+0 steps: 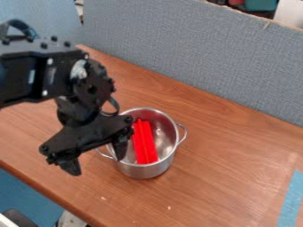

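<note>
A steel pot [162, 165] with two side handles stands on the wooden table [236, 177]. Inside it lies a long red object [145, 142], leaning along the pot's length. My black gripper [92, 158] hangs at the pot's left side, its fingers open and angled downward; the right finger is over the pot's left part, partly hiding it.
A grey padded panel [190, 62] runs along the back of the table. A blue tape strip [291, 199] lies at the right edge. The table is clear to the right of the pot; its front left edge is near the gripper.
</note>
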